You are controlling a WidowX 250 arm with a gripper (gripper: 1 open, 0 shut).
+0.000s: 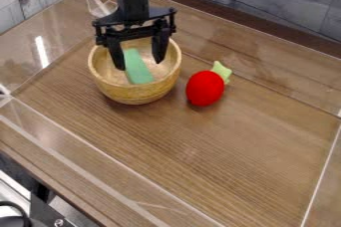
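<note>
My black gripper [134, 26] is open over the back of a yellow bowl [135, 93], its two dark fingers spread apart toward the left and right of the bowl's rear part. Inside the bowl lies a mint-green oblong piece [135, 68]. A red round object [205, 89] sits on the table just right of the bowl, with a small pale green item [221, 71] behind it.
The wooden table [226, 161] is clear in front and to the right. A light patterned surface lies beyond the table at the left edge of the view.
</note>
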